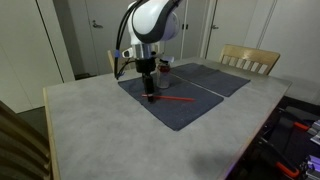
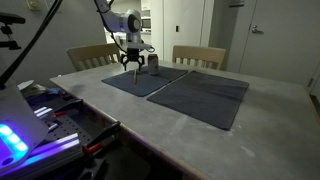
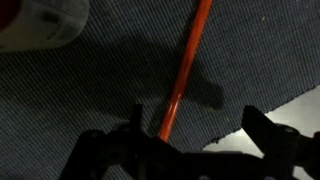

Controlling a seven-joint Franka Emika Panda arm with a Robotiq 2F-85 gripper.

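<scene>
A thin red stick lies on a dark mat, its length running across the mat in exterior view 1. My gripper is low over the stick's left end. In the wrist view the gripper stands open, and the red stick passes through the gap between its fingers, nearer the left one. The stick's near end is hidden by the gripper body. Whether a finger touches the mat cannot be told. The stick also shows under the arm in exterior view 2.
A can-like object stands on the mat just behind the gripper; part of it, white with red, appears as a can in the wrist view's upper left. A second dark mat lies bare. The pale table is clear on the left.
</scene>
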